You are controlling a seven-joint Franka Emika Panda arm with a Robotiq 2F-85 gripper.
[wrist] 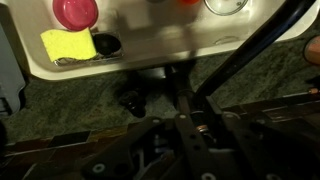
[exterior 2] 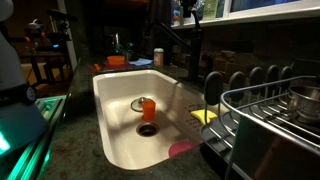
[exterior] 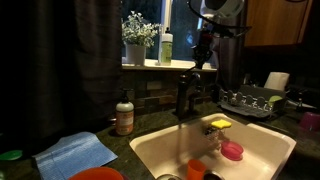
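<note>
My gripper (exterior: pixel 200 63) hangs point-down by the window, just above the black faucet (exterior: pixel 187 92) at the back of the sink. Dark fingers and dark faucet run together, so contact and finger opening cannot be made out. From the wrist, the gripper is over the faucet base, with the long black spout (wrist: pixel 255 55) slanting to the upper right. Inside the pale sink (exterior 2: pixel 115 135) stands an orange cup (exterior 2: pixel 148 110). A yellow sponge (wrist: pixel 68 44) rests at the sink's edge near a pink bowl (wrist: pixel 76 13).
On the sill stand a potted plant (exterior: pixel 138 30) and a bottle (exterior: pixel 167 48). A soap bottle (exterior: pixel 124 115) and a blue cloth (exterior: pixel 73 156) occupy the left counter. The dish rack (exterior 2: pixel 250 105) holds a metal pot on the right.
</note>
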